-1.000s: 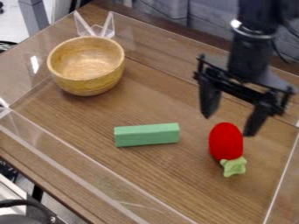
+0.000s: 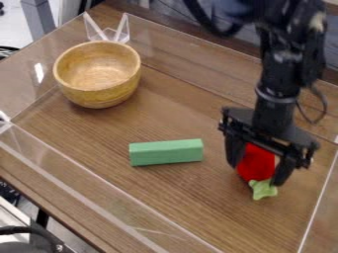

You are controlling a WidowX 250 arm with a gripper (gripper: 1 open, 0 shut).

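The black gripper [image 2: 264,144] is lowered over a red object [image 2: 259,163] with a light green tip [image 2: 263,190] on the right of the wooden table, its open fingers around or just above the red part, which they partly hide. A mint-green block [image 2: 165,152] lies to the left, apart from it.
A tan wooden bowl [image 2: 106,75] sits at the upper left. The middle and front of the table [image 2: 158,212] are mostly clear. Cables and dark floor show beyond the left edge.
The gripper has moved down and forward onto the red object, which it now partly covers. The green block and bowl have not visibly moved.
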